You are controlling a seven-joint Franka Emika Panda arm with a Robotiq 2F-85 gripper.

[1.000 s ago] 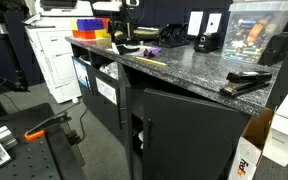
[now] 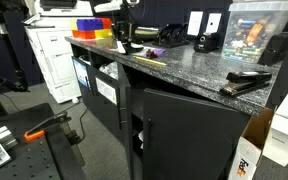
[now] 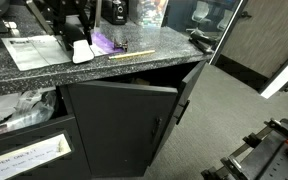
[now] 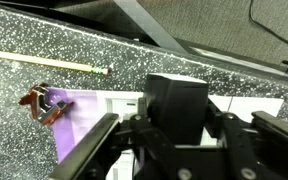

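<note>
My gripper is shut on a dark block (image 4: 177, 102) with a paler end, seen from above in the wrist view. In exterior view 2, the gripper (image 3: 81, 34) is over the left part of the speckled counter, and a white piece (image 3: 82, 51) shows just under it near the front edge. White paper (image 4: 246, 105) and a purple sheet (image 4: 77, 122) lie below the block. Whether the block touches them is unclear. From exterior view 1, the gripper (image 2: 122, 38) is small at the far end of the counter.
A pencil (image 4: 44, 61) and a small reddish-brown clip-like item (image 4: 45, 103) lie beside the sheets. An open dark cabinet door (image 3: 124, 125) stands below the counter. A stapler (image 2: 246, 79) and a clear bin (image 2: 256, 33) are farther along. Bare counter (image 2: 189, 68) lies between.
At the counter's far end, the gripper and the thing in it have shifted slightly. Everything else looks the same.
</note>
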